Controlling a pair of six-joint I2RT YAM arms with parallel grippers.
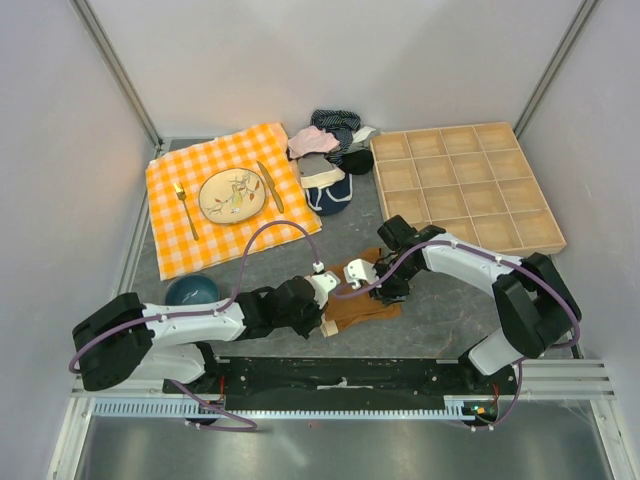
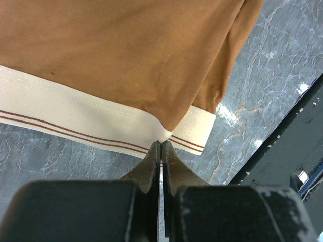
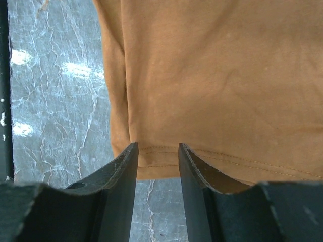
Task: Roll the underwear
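Brown underwear (image 1: 357, 310) lies flat at the front middle of the table, partly hidden under both arms. In the left wrist view its cream waistband (image 2: 75, 108) has dark red stripes, and one layer is folded over near the right end. My left gripper is shut, with the folded corner of the waistband drawn to a point at its fingertips. Over the stitched hem (image 3: 237, 159) at the other end, my right gripper stands open. Its fingertips straddle part of the hem near the cloth's side edge, with nothing gripped.
An orange checked cloth (image 1: 165, 250) with a plate (image 1: 232, 196) and cutlery lies at the back left. A blue bowl (image 1: 192, 291) sits beside the left arm. Behind are piled clothes (image 1: 318, 172) and a wooden compartment box (image 1: 455, 185). Bare table shows around the underwear.
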